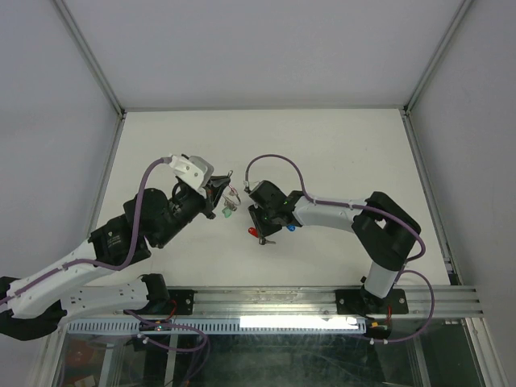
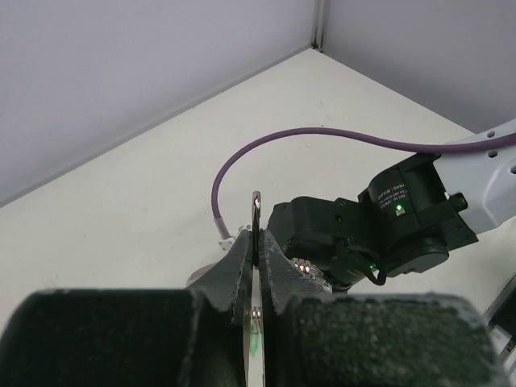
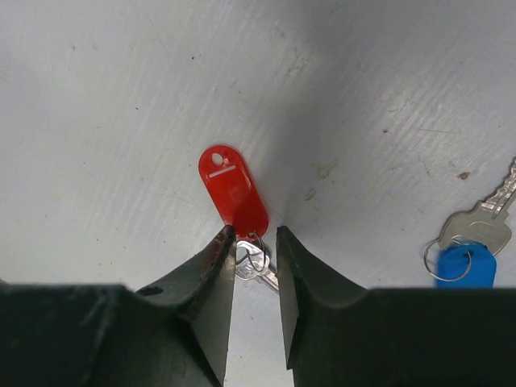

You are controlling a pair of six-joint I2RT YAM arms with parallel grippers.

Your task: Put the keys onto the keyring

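My left gripper (image 1: 229, 176) is shut on a thin metal keyring (image 2: 256, 206). The ring's loop hangs below its fingertips with a green tag (image 1: 228, 212) at the bottom. At the table, my right gripper stands open over a key (image 3: 251, 263) with a red tag (image 3: 234, 190). This key's small ring (image 3: 265, 248) and bow show between the spread fingers, which are not closed on it. Its blade is partly hidden by a finger. Another key (image 3: 477, 227) with a blue tag (image 3: 468, 267) lies off to the right in the right wrist view.
The white table (image 1: 339, 153) is bare behind the arms and at the right. My right arm (image 1: 326, 214) reaches across the middle, close to the hanging ring. A purple cable (image 1: 278, 156) arches behind the right gripper.
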